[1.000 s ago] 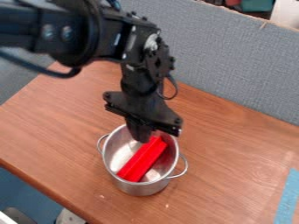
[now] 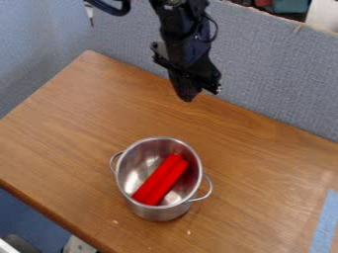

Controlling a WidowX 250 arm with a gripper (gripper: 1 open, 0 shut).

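A steel pot (image 2: 132, 168) with two side handles stands on the wooden table, low in the middle of the camera view. A red elongated object (image 2: 162, 179) lies inside it on a diagonal. My dark gripper (image 2: 187, 91) hangs above and behind the pot, near the back of the table, apart from both. It looks shut, with nothing seen between its fingers.
The bare wooden table (image 2: 73, 128) has free room left and right of the pot. A grey padded wall (image 2: 278, 84) runs along the back. A light blue strip (image 2: 325, 219) lies at the right edge.
My gripper has risen and moved back, away from the pot, where it was low over the red object. The red object still lies in the pot.
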